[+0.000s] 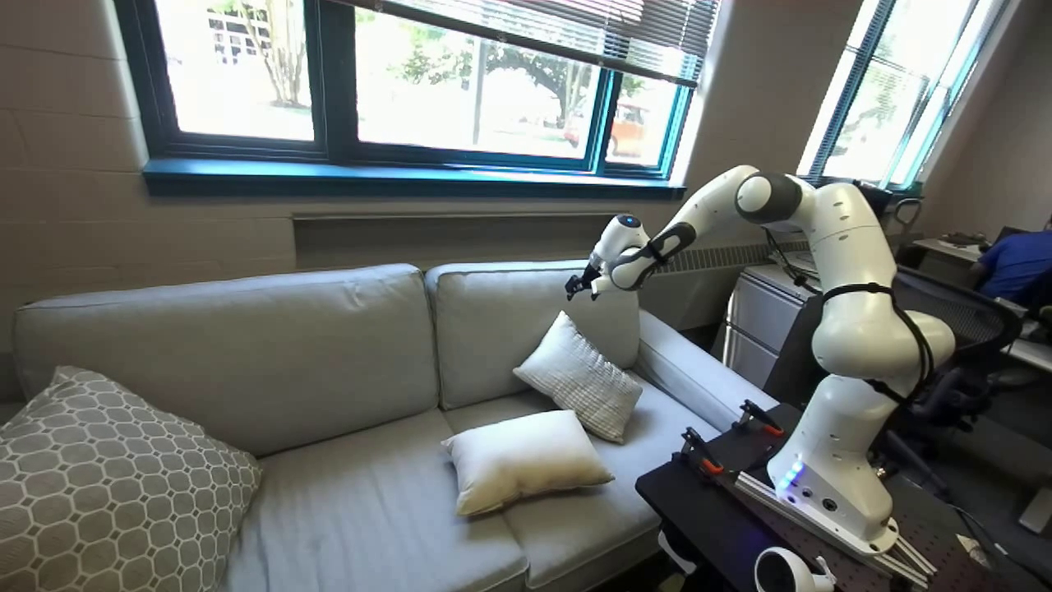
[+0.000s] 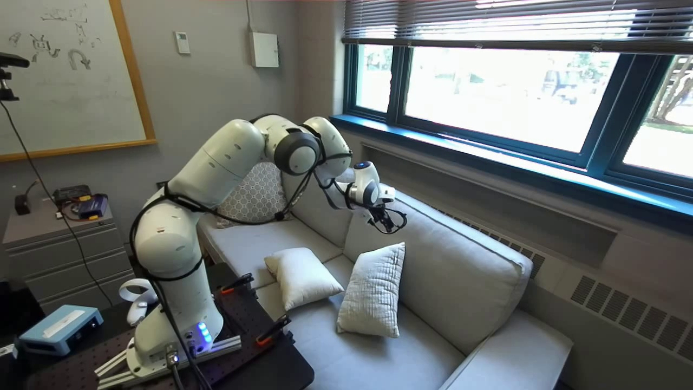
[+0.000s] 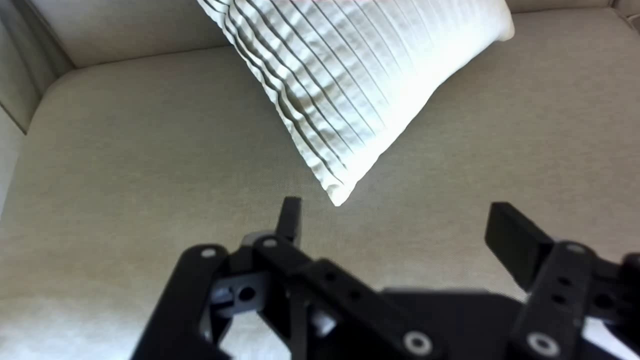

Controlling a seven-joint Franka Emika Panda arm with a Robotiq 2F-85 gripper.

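A white ribbed pillow point(image 1: 582, 380) leans against the sofa's right back cushion, one corner pointing up. In the wrist view that pillow point(image 3: 354, 78) fills the top middle, its tip reaching down toward the gap between my fingers. My gripper is open and empty, its two dark fingers spread wide. From outside, the gripper point(image 1: 582, 288) hangs in front of the back cushion's upper part, above the ribbed pillow and apart from it. A smooth cream pillow point(image 2: 302, 278) lies flat on the seat beside the ribbed one.
A large grey patterned pillow point(image 1: 118, 483) stands at the sofa's far left. The sofa's armrest point(image 1: 705, 370) is on the right, close to the black table point(image 1: 680, 493) carrying my base and clamps. The left seat cushion point(image 1: 365, 503) is largely clear.
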